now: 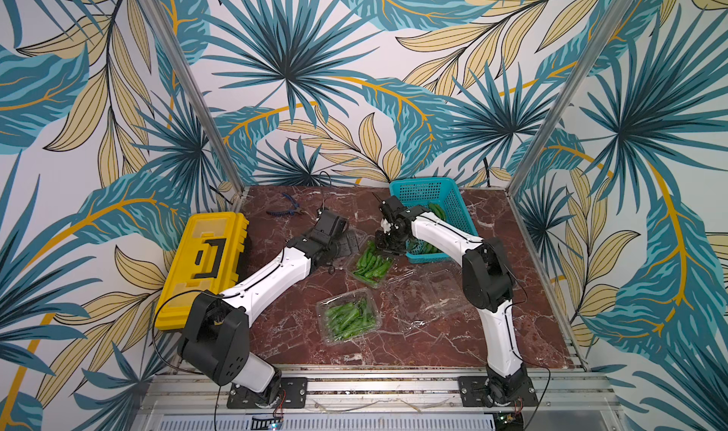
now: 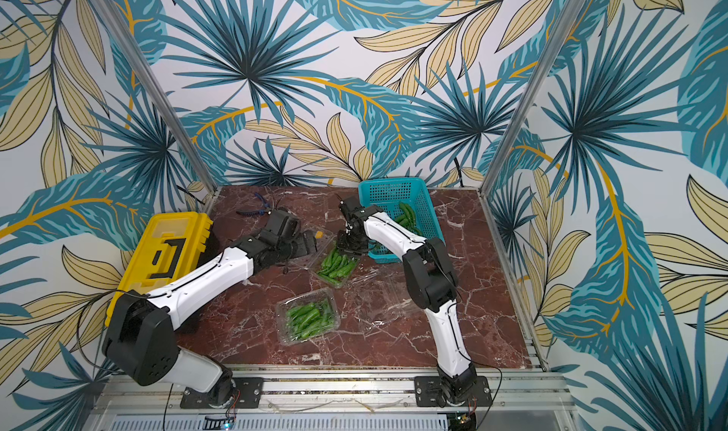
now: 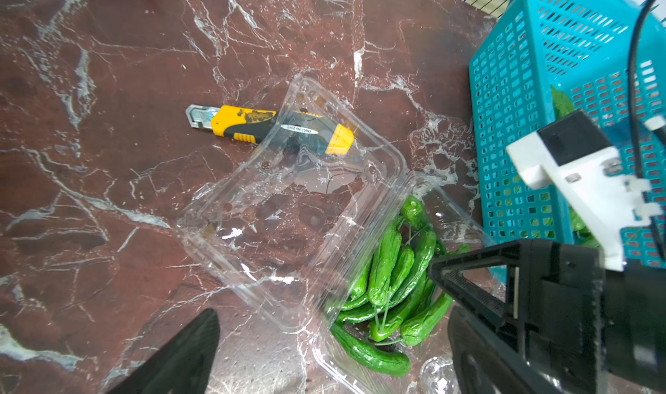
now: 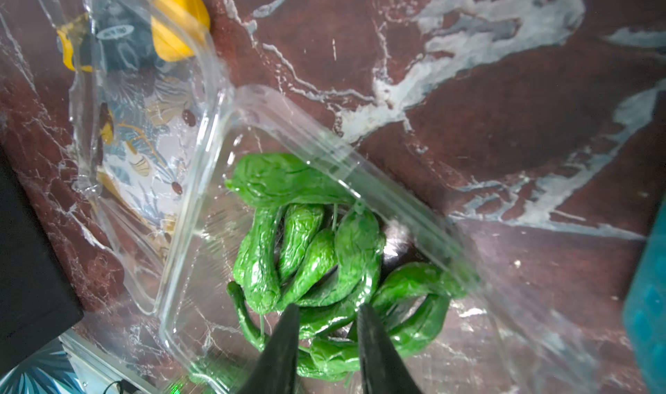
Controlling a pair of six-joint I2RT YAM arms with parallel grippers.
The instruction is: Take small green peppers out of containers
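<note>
Small green peppers fill a clear plastic container (image 4: 201,269), beside an empty clear container (image 3: 291,227). My right gripper hangs over the pepper container, fingers part open over the peppers (image 4: 260,276); whether anything is between them is unclear. My left gripper is open above the table, next to the empty container, its fingertips at the lower edge of its wrist view. A second container of peppers (image 1: 349,317) sits nearer the front. The turquoise basket (image 3: 506,158), holding some peppers, stands behind the right gripper.
A yellow toolbox (image 1: 201,256) is at the left. A box cutter (image 3: 242,123) lies by the empty container, partly beneath it, and pliers (image 1: 284,207) lie at the back. Another empty clear container (image 1: 440,294) lies at the front right.
</note>
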